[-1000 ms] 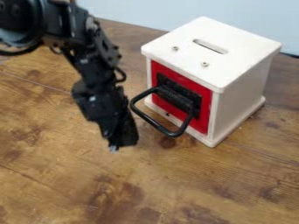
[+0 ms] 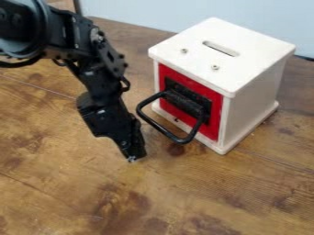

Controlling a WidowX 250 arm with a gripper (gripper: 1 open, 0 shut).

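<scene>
A white wooden box (image 2: 252,96) with a slot and screws on its top stands at the right, with a red front panel (image 2: 211,124) carrying a black mechanism and a black loop handle (image 2: 182,138) that sticks out to the left. The black arm reaches down from the upper left, and its gripper (image 2: 132,154) is low over the wooden table, just left of and below the handle, apart from it. The fingertips are small and dark, so whether they are open or shut is unclear.
The wooden table (image 2: 61,184) is clear in the foreground and on the left. A pale wall runs behind the box at the back.
The box and handle have not moved.
</scene>
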